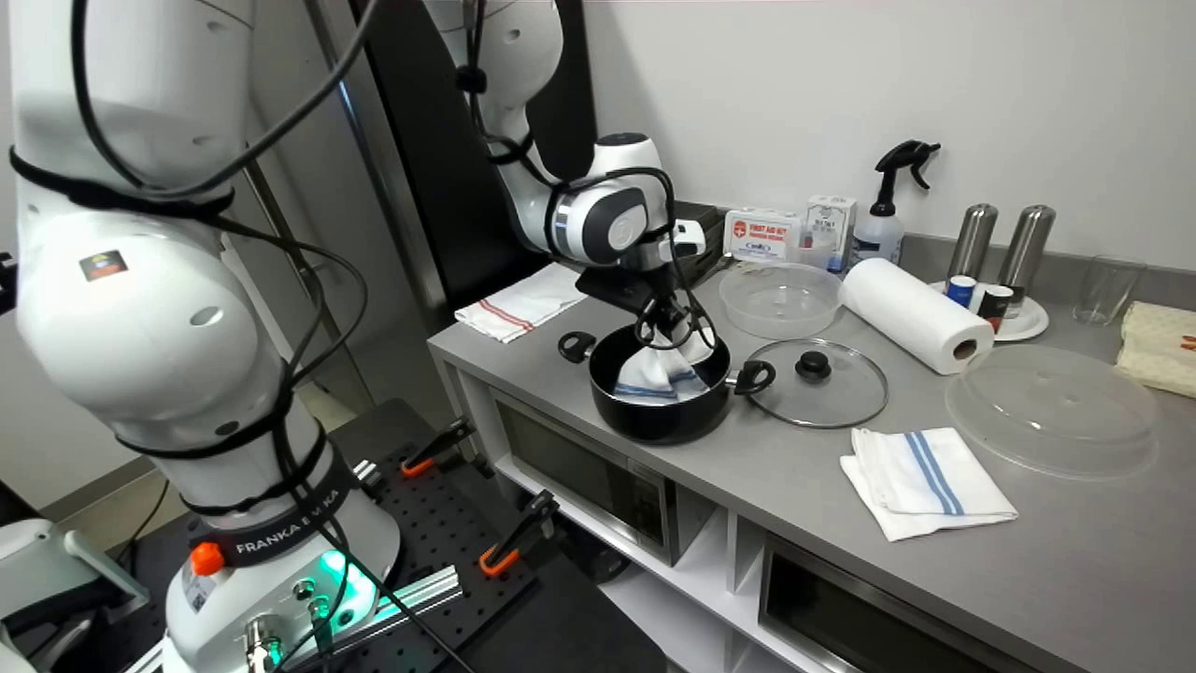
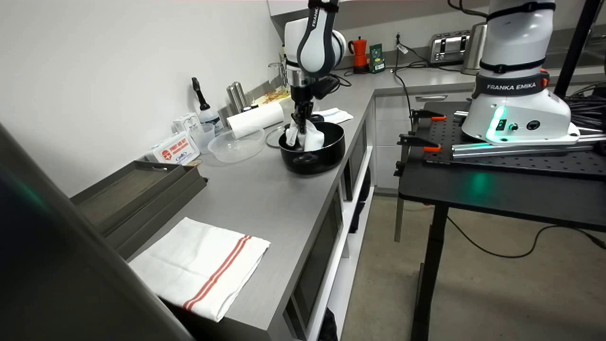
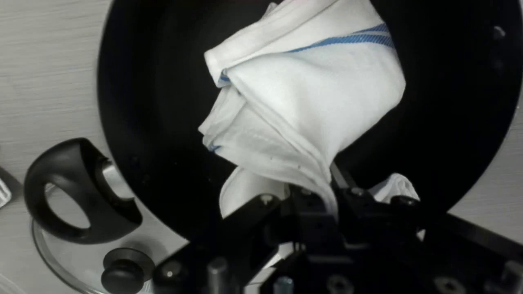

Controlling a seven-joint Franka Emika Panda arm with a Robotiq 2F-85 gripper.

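Observation:
A white towel with blue stripes [image 3: 318, 93] is bunched inside the black pot [image 1: 662, 421], its lower part lying in the pot. My gripper is shut on the towel's upper end, low over the pot's opening. From the far side, exterior view 2 shows the gripper [image 2: 302, 126] pointing down into the pot [image 2: 315, 162] with white cloth around its fingertips. Dark gripper parts hide the pot's near side in the wrist view.
Beside the pot lies a glass lid [image 1: 824, 393] with a black knob, partly under one pot handle. A second blue-striped towel [image 1: 928, 480] is folded to the right, a red-striped towel [image 2: 199, 267] at the counter's end. A clear plastic bowl [image 1: 779, 301] and paper towel roll [image 1: 914, 314] stand behind.

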